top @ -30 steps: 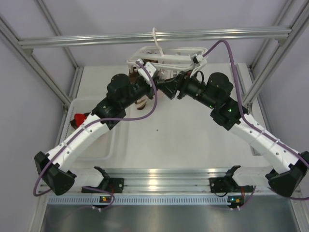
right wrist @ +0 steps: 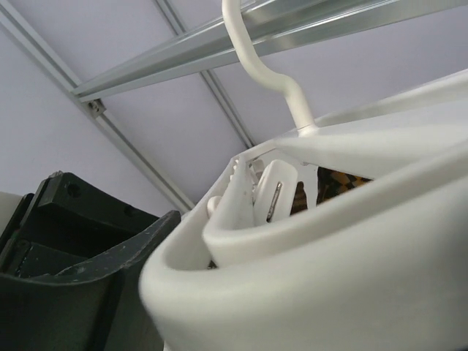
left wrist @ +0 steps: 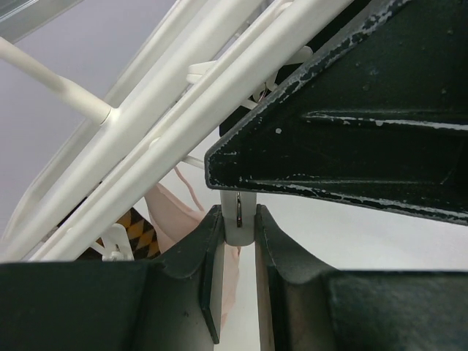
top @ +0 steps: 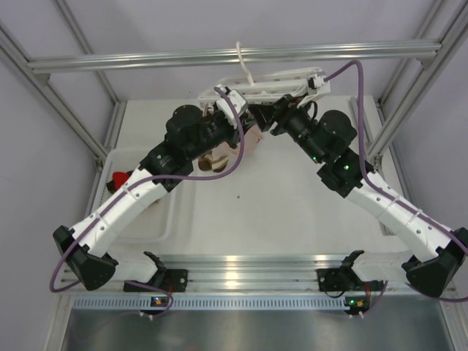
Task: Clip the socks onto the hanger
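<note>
The white hanger (top: 274, 86) hangs from the rail by its hook (right wrist: 256, 62). A pink sock (left wrist: 175, 216) and a dark, yellow-patterned sock (left wrist: 139, 228) hang below it. My left gripper is shut on a white clip (left wrist: 238, 212) under the hanger's frame. Just above that clip a black finger (left wrist: 329, 139) of my right gripper (top: 257, 115) reaches in from the right. What sits between the right fingers is hidden. In the right wrist view the hanger fills the foreground, with another white clip (right wrist: 275, 191) inside its frame.
A metal rail (top: 146, 62) crosses above both arms. At the left stands a white bin (top: 150, 238) with a red item (top: 121, 179) in it. The white table (top: 270, 212) is bare in front. The two grippers are very close together.
My left gripper has moved right with it. Compared with a second ago, the right gripper sits a little higher.
</note>
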